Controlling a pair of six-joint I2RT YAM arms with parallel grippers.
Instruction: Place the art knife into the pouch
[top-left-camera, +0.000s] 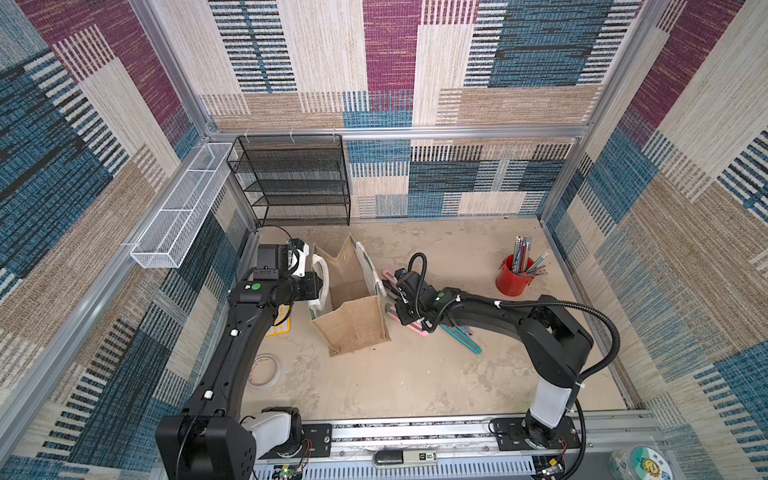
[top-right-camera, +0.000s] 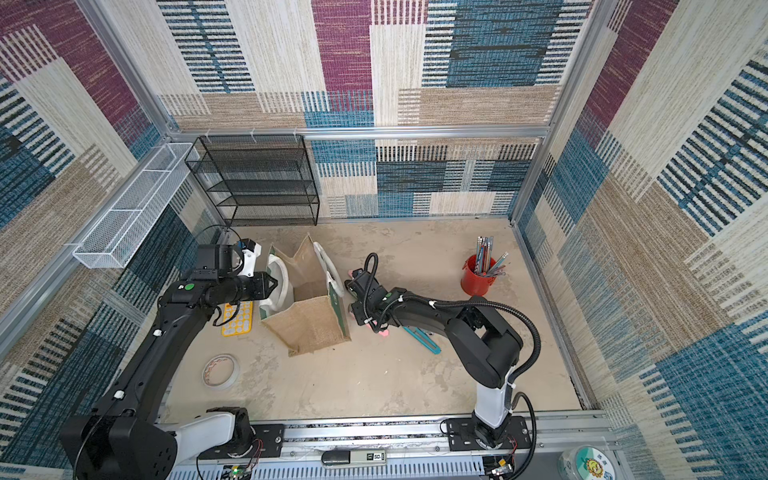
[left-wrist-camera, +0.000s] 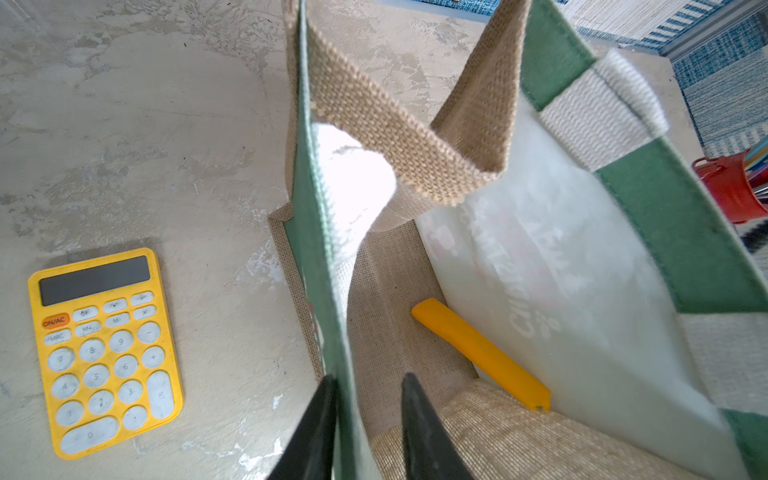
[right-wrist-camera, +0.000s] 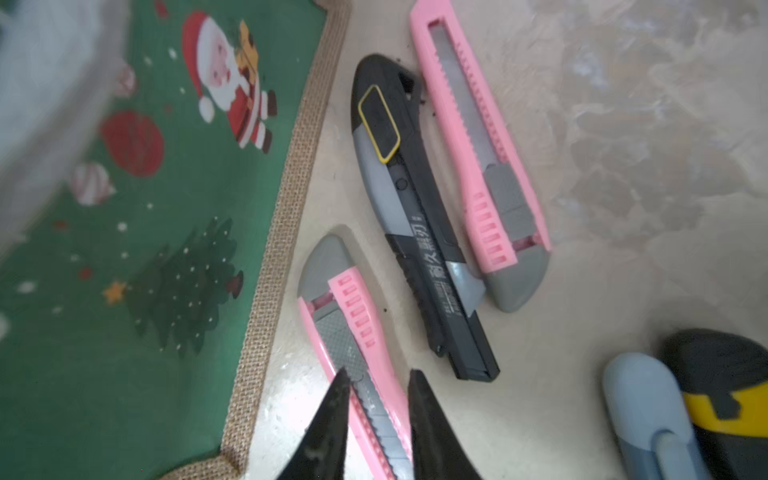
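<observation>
The pouch (top-left-camera: 352, 324) stands open on the table, woven brown with green printed sides. Its left wall runs between the fingers of my left gripper, which is shut on that edge. At the pouch's bottom lies an orange art knife (left-wrist-camera: 481, 356). Beside its right wall, on the table, are a pink art knife (right-wrist-camera: 360, 344), a black and grey art knife (right-wrist-camera: 416, 212) and another pink art knife (right-wrist-camera: 480, 144). My right gripper stands partly open above the nearer pink knife, whose lower part shows between the fingers; contact cannot be judged.
A teal knife (top-left-camera: 461, 340) lies right of the pouch. To the left are a yellow calculator (left-wrist-camera: 104, 352) and a tape roll (top-right-camera: 220, 370). A red pencil cup (top-left-camera: 513, 280) stands at the back right. The front middle of the table is clear.
</observation>
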